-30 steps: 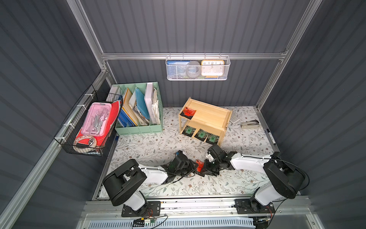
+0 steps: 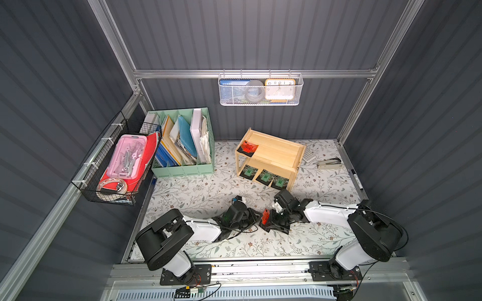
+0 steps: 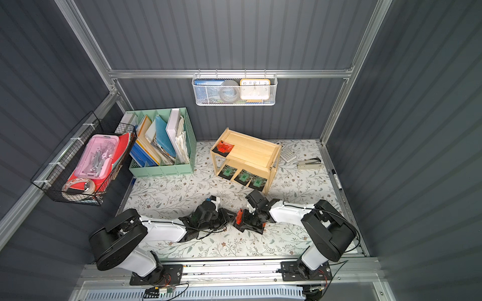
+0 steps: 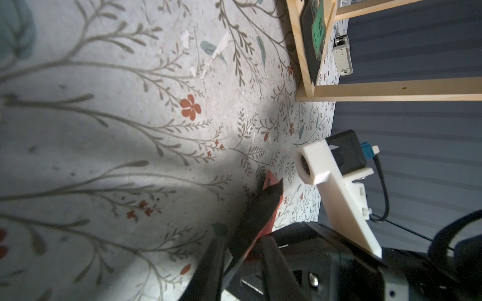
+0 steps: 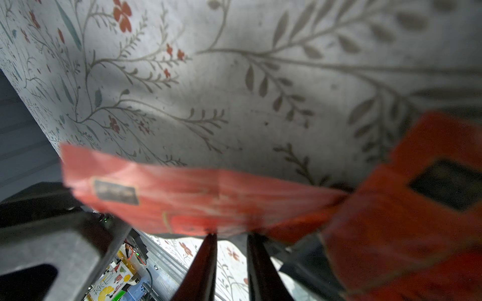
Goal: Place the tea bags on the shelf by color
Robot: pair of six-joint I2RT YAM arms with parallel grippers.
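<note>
My left gripper (image 2: 258, 216) is shut on a red tea bag (image 4: 269, 215), whose dark back and a red edge show in the left wrist view. That red tea bag (image 5: 165, 195) stretches in front of my right gripper, whose fingers stand apart, partly open; whether the bag touches them I cannot tell. A second red tea bag (image 5: 426, 200) lies close by at the right of that view. On the wooden shelf (image 2: 273, 145), a red tea bag (image 2: 248, 147) sits at the upper left, and three green tea bags (image 2: 265, 177) fill the lower level.
Behind to the left stands a green file organizer (image 2: 183, 170). Right of the shelf lie a white calculator (image 2: 308, 156) and a stapler (image 2: 329, 163). A wire basket (image 2: 261, 100) hangs on the back wall. The table in front of the organizer is clear.
The red tea bag between the grippers has turned from nearly flat to more upright and narrow. Red and dark packaging now shows below the right gripper. Both arms stay almost in place.
</note>
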